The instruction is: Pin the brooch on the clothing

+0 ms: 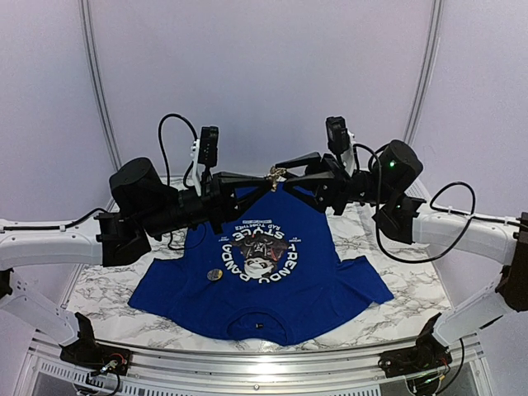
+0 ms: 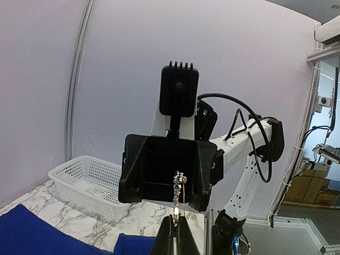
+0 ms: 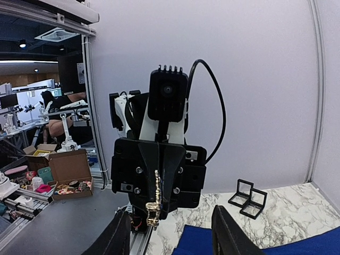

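A small gold jewelled brooch (image 1: 275, 176) is held up above the blue T-shirt (image 1: 305, 305), at the tips of my left gripper (image 1: 266, 181), which is shut on it. In the left wrist view the brooch (image 2: 177, 188) stands upright from the fingertips, before my right gripper. My right gripper (image 1: 289, 176) is open and close beside the brooch; in the right wrist view the brooch (image 3: 154, 207) appears in the space between its fingers, nearer the left one. The shirt lies spread on the marble table with its printed front up.
A white basket (image 2: 85, 186) stands on the table at the right side, mostly behind my right arm in the top view. A round object (image 1: 214, 275) lies on the shirt. Two black square frames (image 3: 247, 199) stand on the table in the right wrist view.
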